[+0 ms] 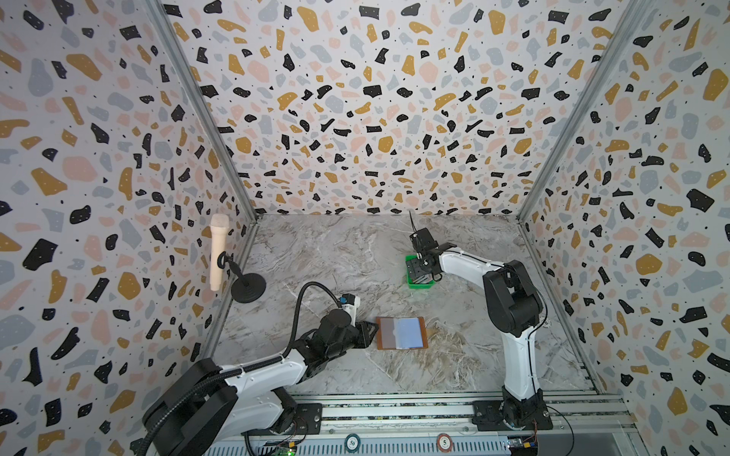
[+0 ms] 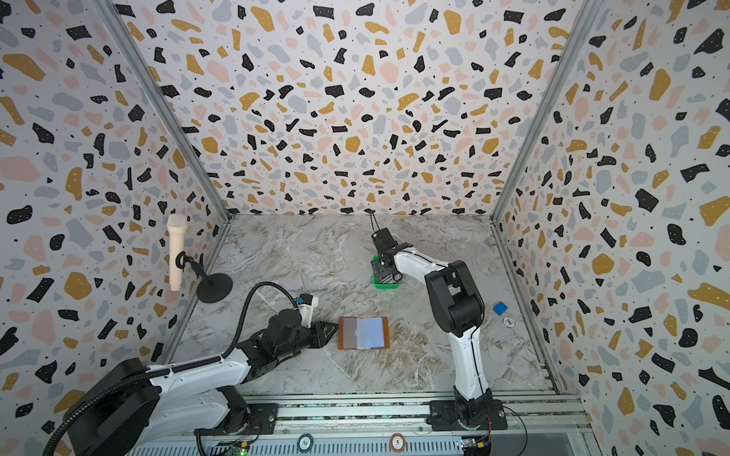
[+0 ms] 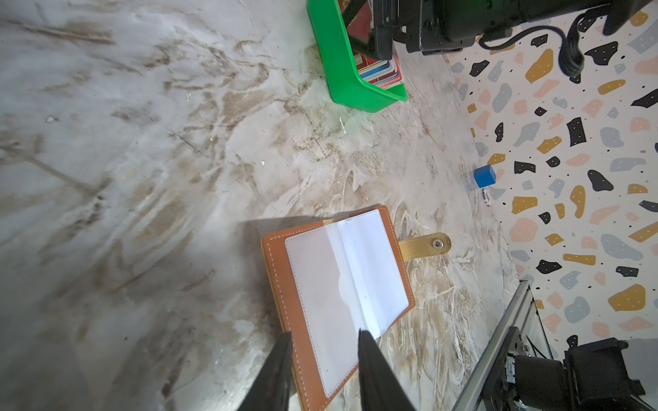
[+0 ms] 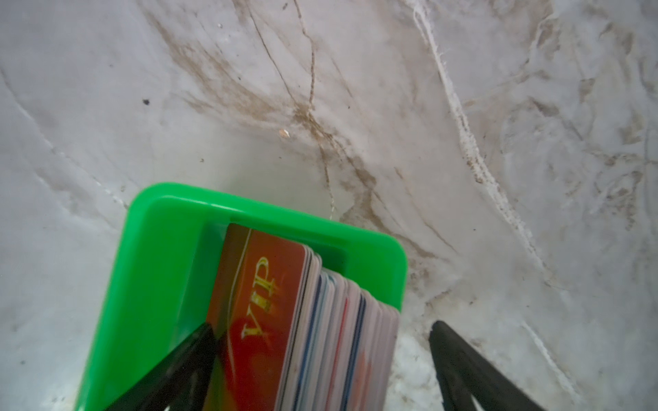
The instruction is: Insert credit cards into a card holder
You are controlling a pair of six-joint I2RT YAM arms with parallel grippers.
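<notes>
A green box [image 4: 166, 205] holds a stack of cards with a red VIP card [image 4: 264, 315] on top or in front. My right gripper is open over it, one finger down beside the red card, the other past the box's right side. The brown card holder [image 3: 275, 263] lies open on the table, showing pale sleeves, with a snap tab to its right in the left wrist view. My left gripper hovers at the holder's left side, fingers apart, nothing seen between them.
A black stand [image 1: 248, 287] with a pale cylinder is at the left. A small blue cube [image 2: 499, 307] lies near the right edge. The marble table [image 1: 319, 243] is clear at the back left and centre.
</notes>
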